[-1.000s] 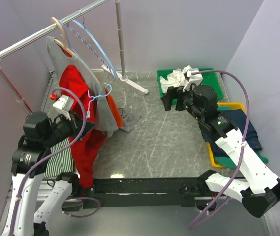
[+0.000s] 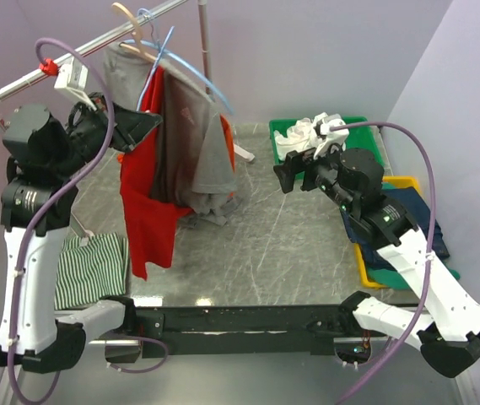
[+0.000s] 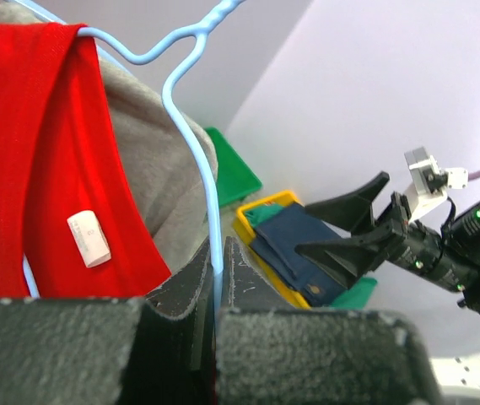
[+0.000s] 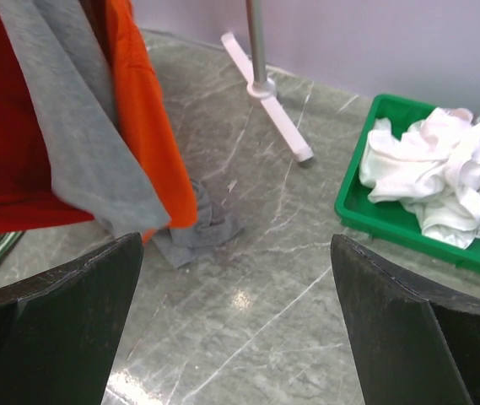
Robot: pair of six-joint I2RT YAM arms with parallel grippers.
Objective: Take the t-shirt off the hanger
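Observation:
The red shirt hangs below the rail, beside a grey garment. A light blue hanger stands in the left wrist view, one arm reaching into the red cloth. Its other arm drops between the fingers of my left gripper, which is shut on it. A small white tag shows on the red cloth. Seen from above, my left gripper is high, close by the garments. Apart from them, near the green basket, my right gripper stands open and empty.
A metal rail carries a wooden hanger with the grey garment. White cloth lies in the green basket, and dark cloth in the yellow basket. Striped fabric lies at left. The middle floor has a crumpled grey cloth lying on it.
My left gripper has risen toward the rail with the blue hanger, and the red cloth has come up with it. The garments have swung to the right. The right arm has barely moved.

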